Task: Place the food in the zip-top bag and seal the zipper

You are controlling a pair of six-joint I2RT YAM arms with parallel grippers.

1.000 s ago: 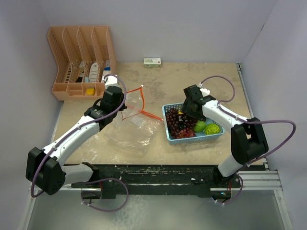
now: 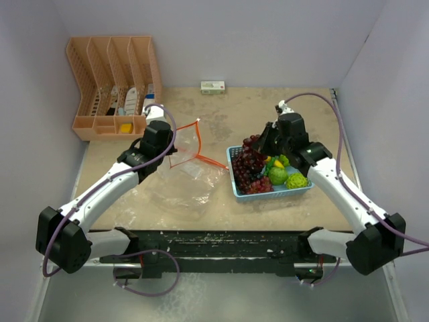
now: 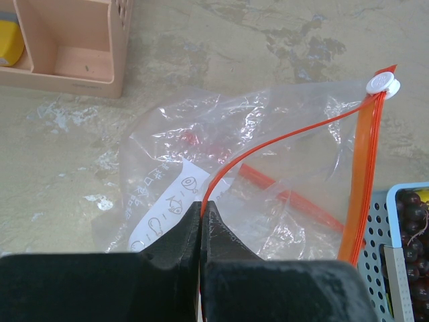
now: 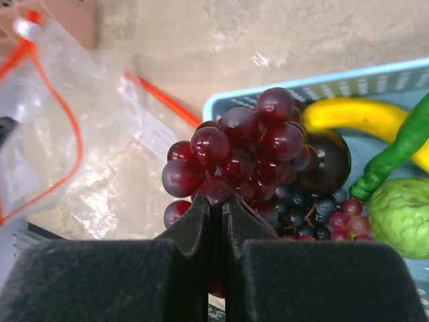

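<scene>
The clear zip bag (image 2: 184,184) lies on the table, its orange-edged mouth spread open. My left gripper is shut on the bag's orange zipper rim (image 3: 224,169), which runs up from between its fingertips. A white slider (image 3: 381,82) sits at the far corner of the mouth. My right gripper is shut on a bunch of dark red grapes (image 4: 234,144), held above the blue basket (image 2: 275,194). More grapes, a yellow banana (image 4: 355,117), a green pepper (image 4: 395,151) and green vegetables (image 2: 297,180) fill the basket.
A pink divided organizer (image 2: 112,84) with a yellow item (image 2: 126,128) stands at the back left. A small white-green box (image 2: 212,87) rests against the back wall. The basket stands close to the bag's right side; the table behind is otherwise clear.
My right gripper has risen from the basket with the bunch of grapes hanging from it, uncovering the food beneath. The left arm and bag have stayed still.
</scene>
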